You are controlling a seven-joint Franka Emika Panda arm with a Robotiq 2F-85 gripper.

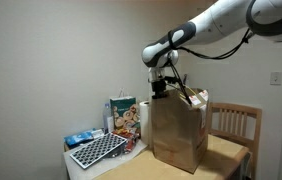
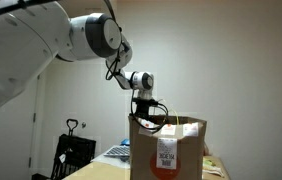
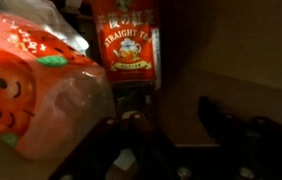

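Note:
A tall brown paper bag [image 1: 179,135] stands on the table, and my gripper [image 1: 162,92] reaches down into its mouth. Inside, the wrist view has a tea bottle [image 3: 129,38] with a red "Straight Tea" label near the top middle. Beside it on the left lies a clear plastic package [image 3: 36,85] printed with smiling tomatoes. The dark fingers [image 3: 129,135] show low in that view, a gap between them and nothing seen held there. One fingertip is close to the bottle's dark end; contact cannot be judged. In exterior view 2 the bag hides the fingertips.
A light rack with dark openings [image 1: 99,149] sits left of the bag on the table. Behind are a patterned bag [image 1: 126,116], a clear bottle [image 1: 107,116] and a white roll [image 1: 145,119]. A wooden chair [image 1: 236,123] stands at the right. Bare tabletop [image 1: 131,170] shows in front.

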